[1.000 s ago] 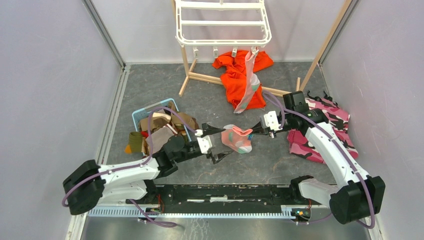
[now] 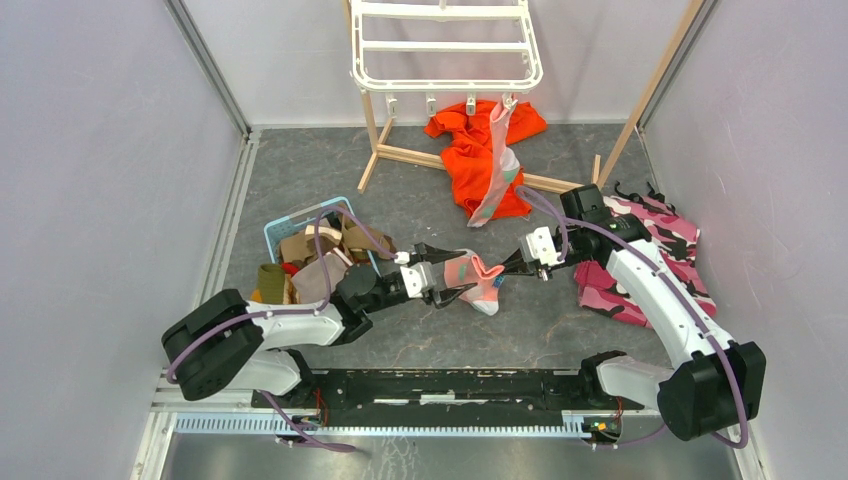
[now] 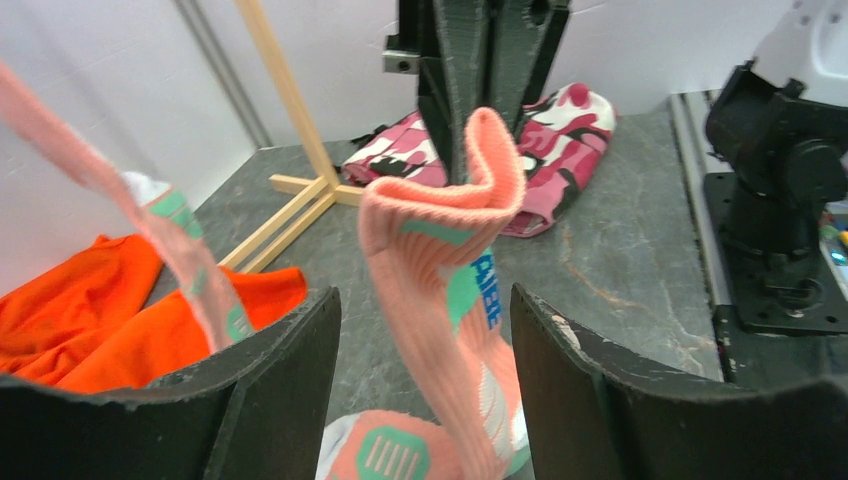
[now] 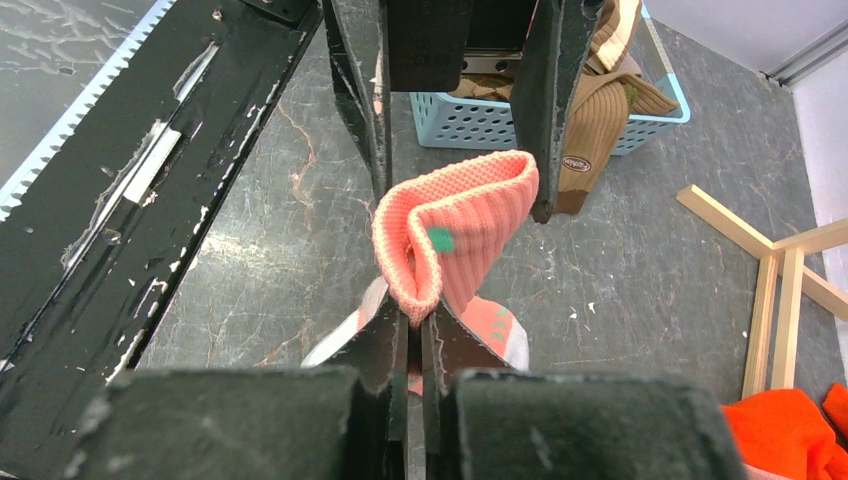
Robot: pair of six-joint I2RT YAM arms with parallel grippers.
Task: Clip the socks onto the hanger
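Observation:
A pink sock with mint patches hangs from my right gripper, whose fingertips are shut on its folded cuff. My left gripper is part open around the sock's near side; in the left wrist view the folded sock rises between its two fingers. Another pink sock hangs from a clip on the white hanger rack at the back, in front of an orange garment.
A blue basket of socks stands at the left. A pink camouflage bag lies at the right. The orange garment drapes over the wooden stand's base. Bare floor lies between.
My left arm has moved forward and right since a second ago, bringing its gripper around the sock. The right arm has barely moved.

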